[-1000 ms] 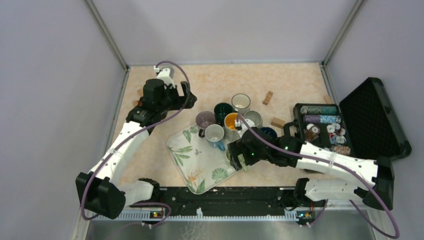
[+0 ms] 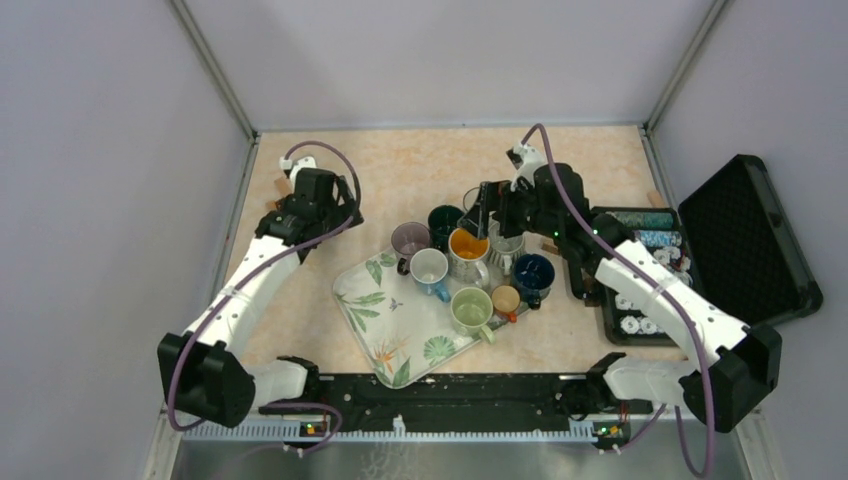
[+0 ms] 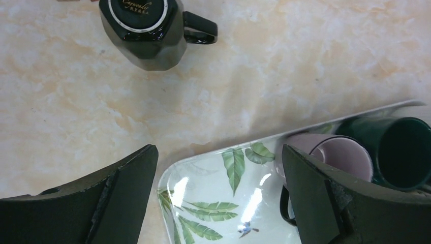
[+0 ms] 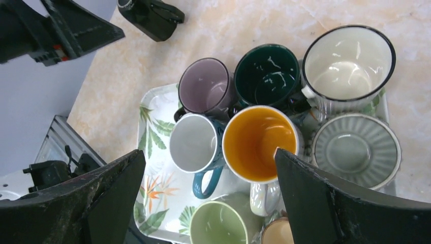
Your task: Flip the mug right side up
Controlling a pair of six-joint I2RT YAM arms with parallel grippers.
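Observation:
A dark mug [image 3: 147, 40] stands upside down on the table, top-left in the left wrist view, its logo base up and handle to the right; it also shows [image 4: 151, 20] at the top-left of the right wrist view. My left gripper is open above the table at the tray's corner, the dark mug beyond its fingers. My right gripper [image 2: 478, 215] hangs open over the back of the mug group, with an orange mug [image 4: 256, 137] and a white mug [image 4: 190, 145] below.
A white leaf-patterned tray [image 2: 400, 370] holds several mugs, including purple, dark green and pale green ones. An open black case [image 2: 750, 235] sits on the right. The table's back left has the dark mug and small wooden blocks on it.
My right gripper has moved backward from the front of the mugs to above their back. My left gripper has moved slightly left and toward the front.

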